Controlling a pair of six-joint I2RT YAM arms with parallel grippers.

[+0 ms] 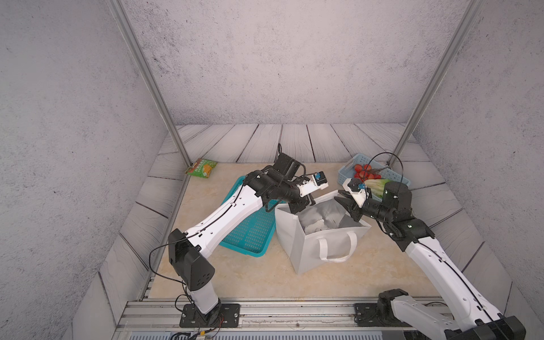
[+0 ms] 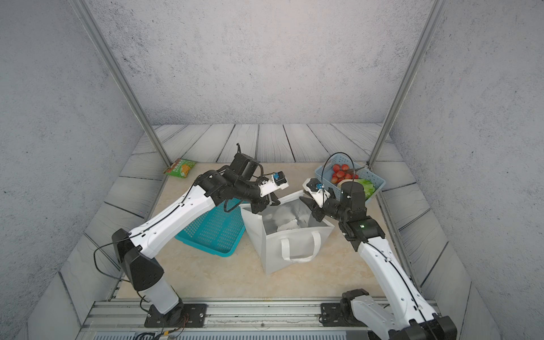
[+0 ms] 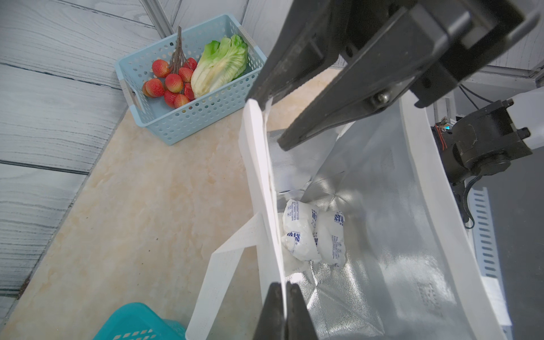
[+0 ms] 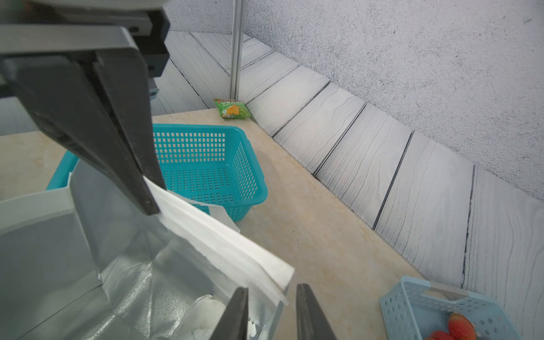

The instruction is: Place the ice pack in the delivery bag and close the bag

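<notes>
The white delivery bag [image 1: 317,249] stands upright and open at the centre, its lining silver. Deep inside, the left wrist view shows white ice packs [image 3: 300,229] with blue print, lying against one another on the bag's floor. My left gripper is shut on the bag's thin rim, which runs between its fingertips. At the opposite side of the bag, my right gripper is part open, its fingers straddling a corner of the rim without pinching it. From above, the right gripper [image 1: 346,205] hangs over the bag's right edge.
An empty teal basket [image 1: 249,240] stands left of the bag, partly under my left arm. At the back right sits a light blue basket [image 3: 187,121] with red fruit and lettuce [image 3: 221,65]. A green snack packet [image 1: 201,167] lies far left. The table's front is clear.
</notes>
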